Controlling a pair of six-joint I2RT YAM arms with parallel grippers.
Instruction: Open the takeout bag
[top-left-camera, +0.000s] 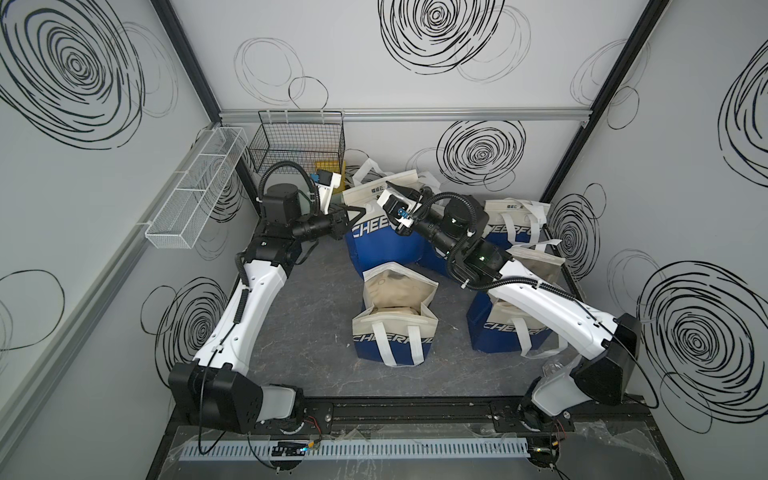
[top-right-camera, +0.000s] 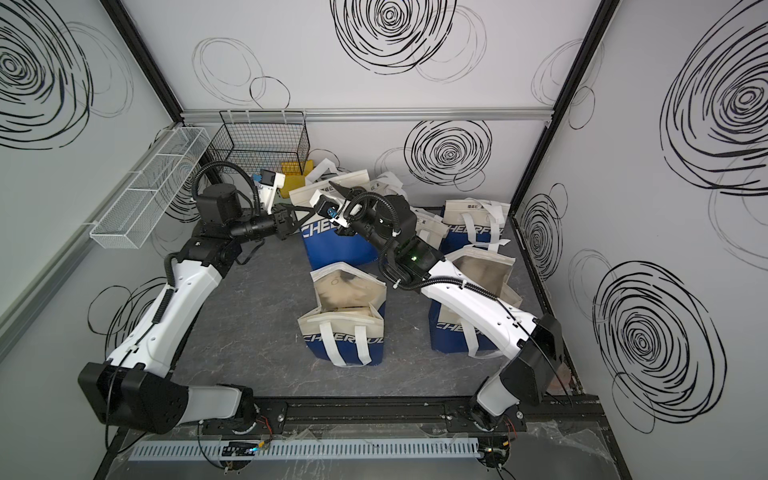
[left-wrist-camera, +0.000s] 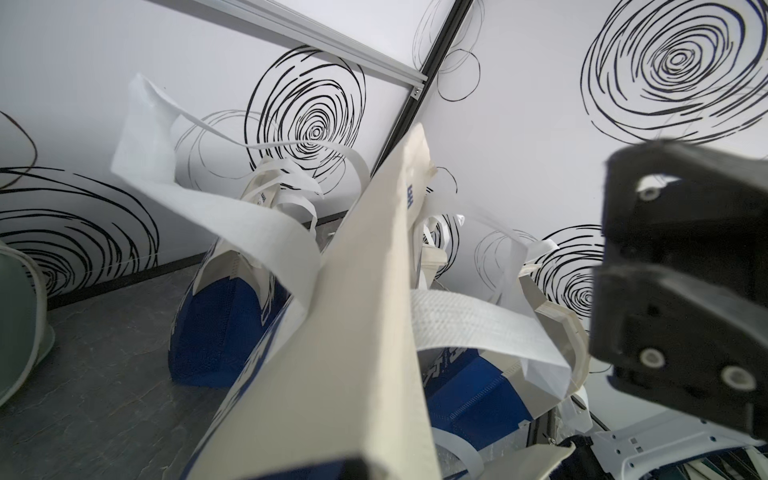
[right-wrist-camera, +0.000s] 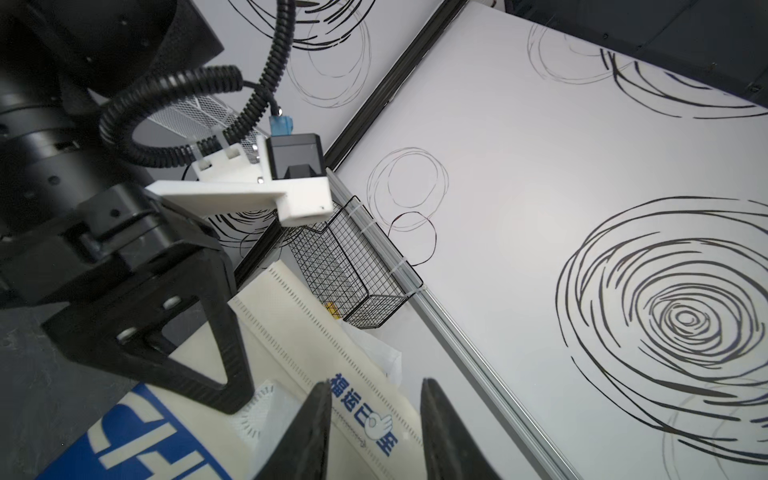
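A tall blue-and-cream takeout bag stands at the back, between my grippers, with its cream top edge and white straps close in the left wrist view. My left gripper is shut at the bag's upper left, nothing seen between its fingers. My right gripper is above the bag's right side. In the right wrist view its fingertips are blurred in front of the cream band; whether they hold anything cannot be told.
An open bag stands at the front middle, several more at the right and back. A wire basket and white rack hang on the walls. Bare table lies at the front left.
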